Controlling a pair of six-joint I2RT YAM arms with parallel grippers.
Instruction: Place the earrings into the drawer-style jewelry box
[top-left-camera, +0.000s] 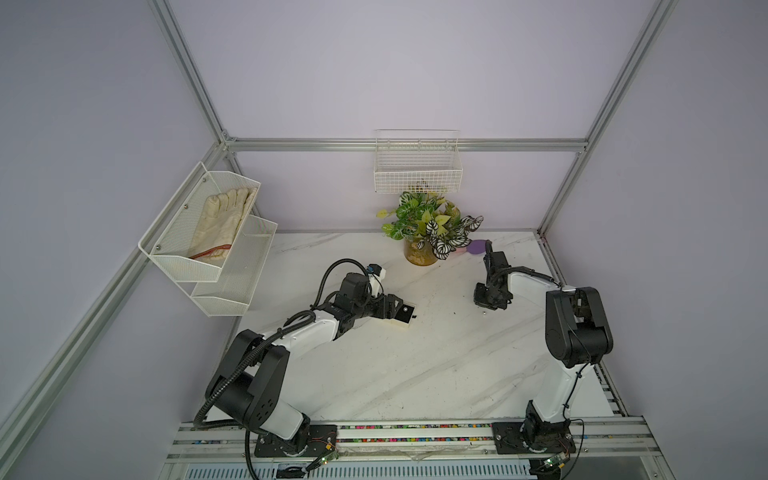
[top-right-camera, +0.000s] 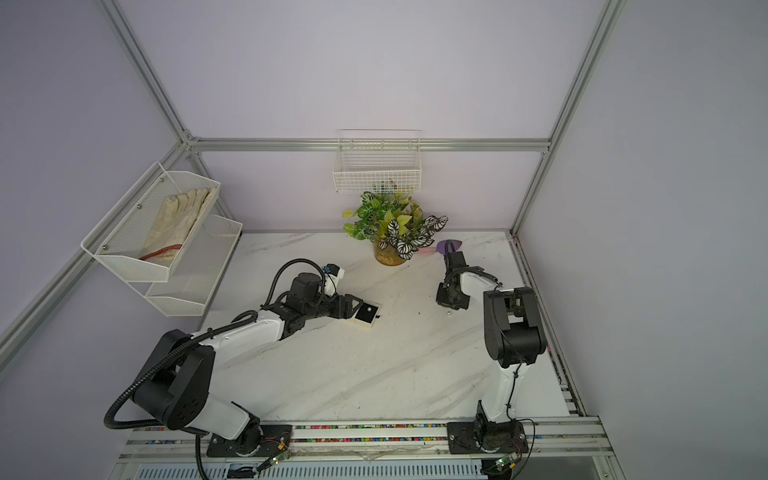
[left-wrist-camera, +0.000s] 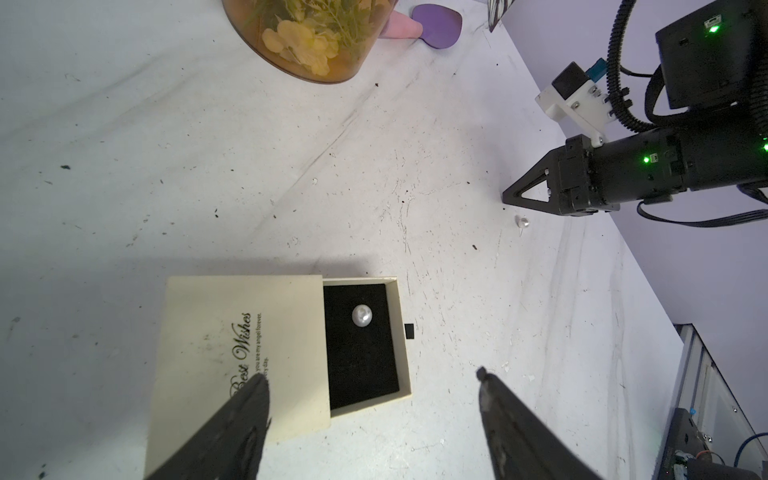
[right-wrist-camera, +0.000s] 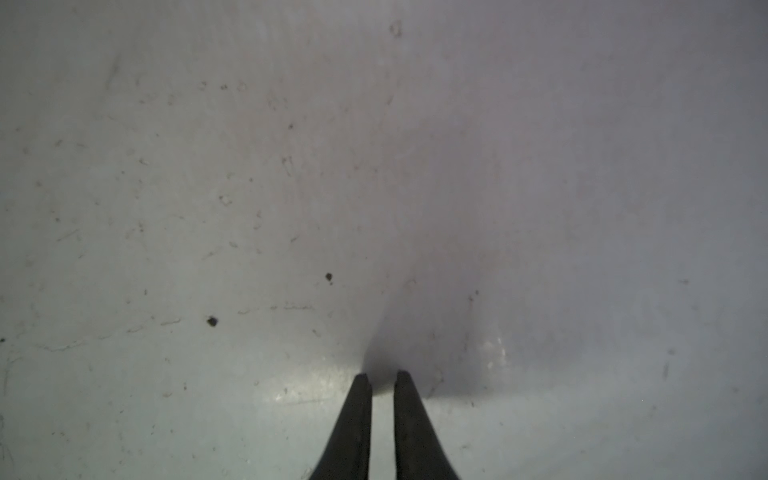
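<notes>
In the left wrist view, the cream drawer-style box (left-wrist-camera: 240, 352) has its drawer (left-wrist-camera: 404, 372) pulled partly out on the right. A pearl earring (left-wrist-camera: 362, 315) rests on the black lining inside. My left gripper is open above the box, its fingers apart with nothing between them. Far to the right, a second pearl earring (left-wrist-camera: 522, 222) lies on the table, close beside my right gripper. In the right wrist view, that gripper's fingers (right-wrist-camera: 344, 440) are nearly together just above the table; a narrow gap shows, with no earring visible in it.
Behind the box stands a plant in an amber vase (top-left-camera: 420, 253), with a purple spatula (left-wrist-camera: 440, 26) by it. White wire shelves (top-left-camera: 204, 240) with a glove hang on the left wall. Open white tabletop (top-left-camera: 424, 368) lies at the front and between the arms.
</notes>
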